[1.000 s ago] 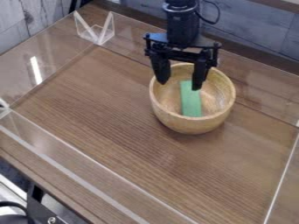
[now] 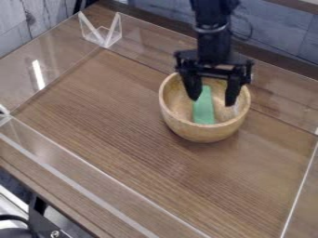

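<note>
A light wooden bowl [image 2: 180, 125] sits in the upper middle of the brown table. Inside it lies a green oblong object [image 2: 203, 111]. My dark gripper [image 2: 213, 84] hangs over the bowl from the top of the view, its fingers spread open on either side. It is slightly blurred, and nothing shows held between the fingers.
The brown table [image 2: 87, 158] is mostly clear to the left and front. A small clear object [image 2: 102, 28] lies at the back left. A dark coiled cable or part is at the bottom-left corner.
My gripper has shifted to the right over the bowl. The green object still sits in the same place within the view.
</note>
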